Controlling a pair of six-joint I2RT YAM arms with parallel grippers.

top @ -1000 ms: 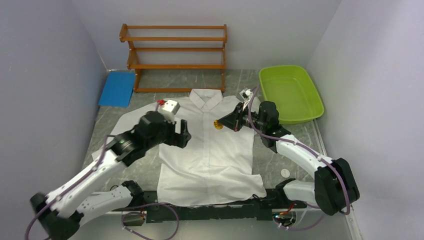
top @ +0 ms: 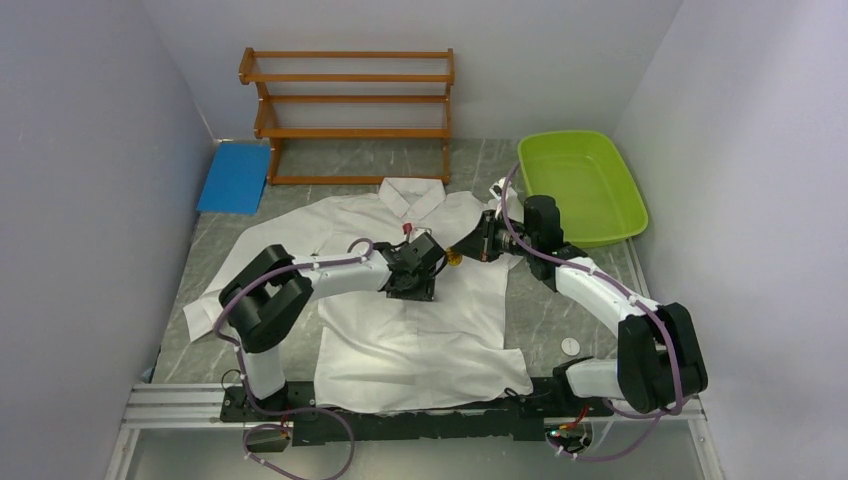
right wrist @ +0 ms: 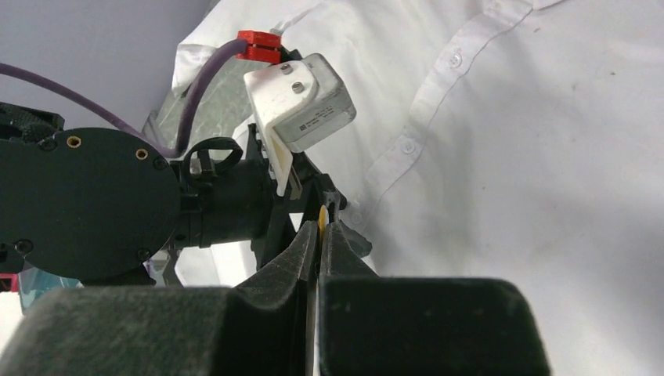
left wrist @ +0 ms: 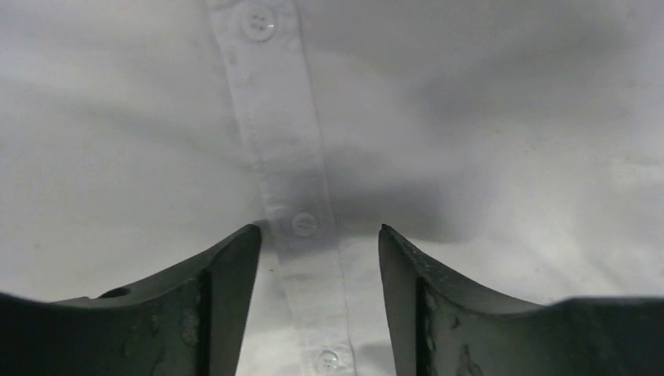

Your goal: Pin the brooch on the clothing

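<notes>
A white shirt (top: 420,350) lies spread on the table, its collar toward the back. The yellow brooch (top: 454,256) is in the tips of my right gripper (top: 460,250), which is shut on it; in the right wrist view only a thin yellow edge shows between the fingers. My left gripper (top: 420,285) is low over the shirt's placket, left of the brooch. In the left wrist view its fingers stand apart around the placket near a button (left wrist: 304,224), with nothing held between them.
A green bin (top: 580,165) stands at the back right, a wooden rack (top: 355,130) at the back, a blue board (top: 232,175) at the back left. Walls bound both sides.
My left arm has swung right to the middle of the shirt beside the brooch. My right gripper has moved slightly right with the brooch.
</notes>
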